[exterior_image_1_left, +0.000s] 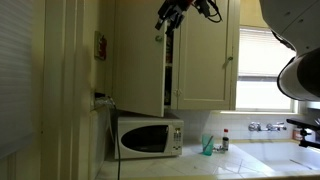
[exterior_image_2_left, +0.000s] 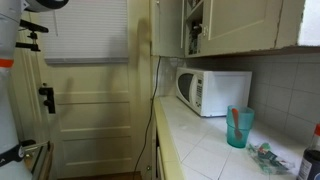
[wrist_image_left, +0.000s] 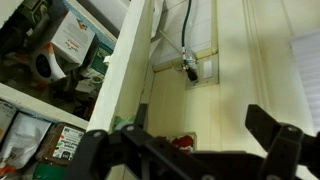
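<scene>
High in exterior view 1, my gripper (exterior_image_1_left: 160, 22) hangs by the upper part of a cream cabinet door (exterior_image_1_left: 140, 75), which stands ajar. In the wrist view the gripper is open, its dark fingers (wrist_image_left: 262, 125) wide apart with nothing held between them. The door's top edge (wrist_image_left: 125, 62) runs slantwise near the left finger. Left of that edge, the cabinet's inside shows jars (wrist_image_left: 62, 142) and a white packet (wrist_image_left: 72, 38). Whether a finger touches the door cannot be told.
Below the door sits a white microwave (exterior_image_1_left: 150, 137) on the tiled counter (exterior_image_2_left: 205, 155). A teal cup (exterior_image_2_left: 239, 125), a plastic bag (exterior_image_2_left: 268, 156) and a bottle (exterior_image_2_left: 311, 160) stand further along. A dark cord with a plug (wrist_image_left: 191, 70) hangs at the wall.
</scene>
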